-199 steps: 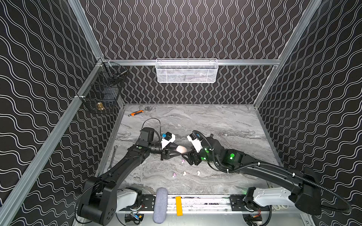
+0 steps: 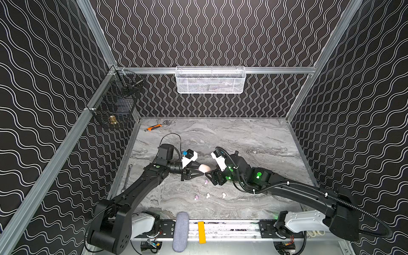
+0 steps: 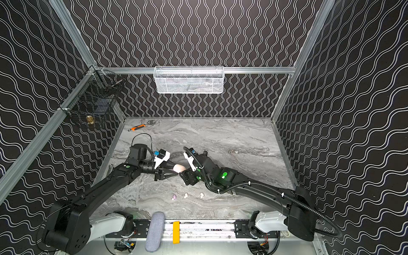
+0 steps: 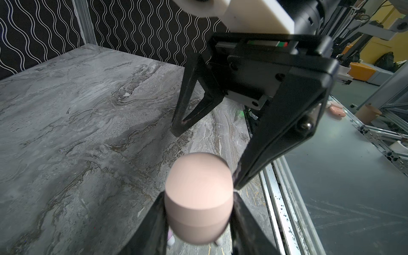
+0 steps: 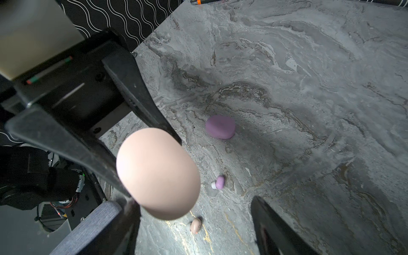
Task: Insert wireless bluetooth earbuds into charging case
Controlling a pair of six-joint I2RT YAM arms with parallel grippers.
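Held above the table is a pale pink charging case (image 5: 158, 173), with my left gripper shut on its sides. A faint seam runs round it, and no gap shows in the faces in view. My right gripper is open, with its fingertips (image 5: 131, 212) close to the case's end; whether they touch it I cannot tell. On the marble table lie a purple earbud (image 5: 219, 182) and a pink earbud (image 5: 196, 225). Small pale earbuds (image 2: 224, 195) also lie in front of the grippers in the top left view.
A purple case (image 5: 220, 127) lies on the table below the grippers. An orange-handled tool (image 2: 153, 127) is at the back left. A grey roll (image 2: 181, 231) and a yellow block (image 2: 201, 232) lie along the front rail. The table's back right is clear.
My right arm has shifted slightly left, its gripper still near the case. The left arm and the case appear still.
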